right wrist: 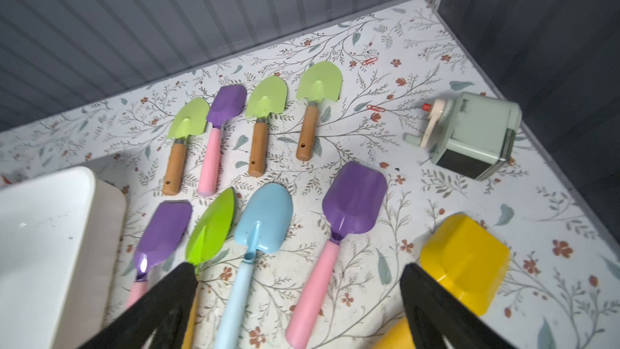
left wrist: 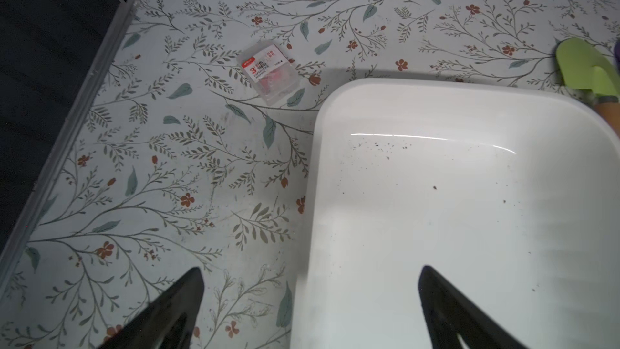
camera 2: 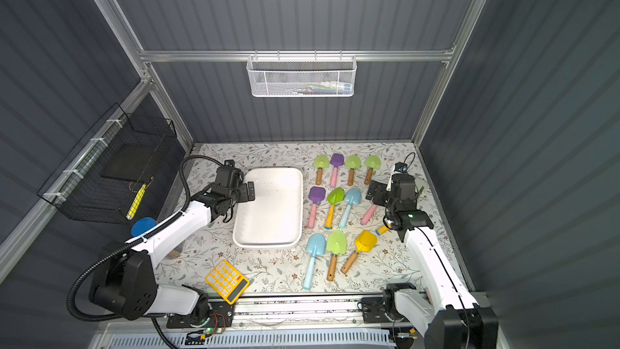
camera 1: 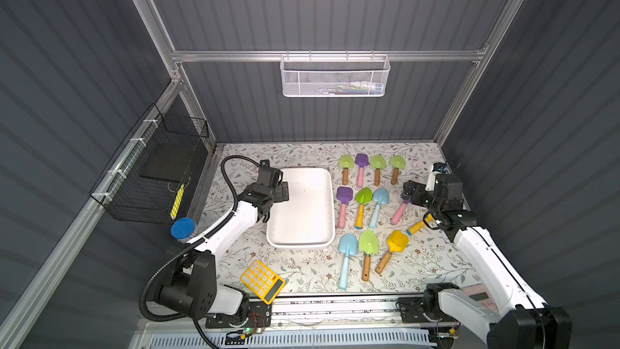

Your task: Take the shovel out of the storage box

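The white storage box (camera 1: 300,213) is empty. Above its left side my left gripper (camera 1: 276,192) stands open; the left wrist view (left wrist: 310,303) shows box and table beneath, a small packet and part of a green shovel. Shovels in purple, green, blue and yellow lie in rows to the right of the box, among them a purple one (right wrist: 352,197), a blue one (right wrist: 261,219) and a yellow one (camera 1: 397,240). My right gripper (camera 1: 413,192) hangs open over the right-hand shovels, nothing between its fingers.
A yellow calculator (camera 1: 261,281) lies front left. A grey-green sharpener (right wrist: 478,135) sits back right and a small packet (left wrist: 268,71) behind the box's left corner. A black wire basket (camera 1: 155,168) and white mesh basket (camera 1: 334,80) hang on the frame.
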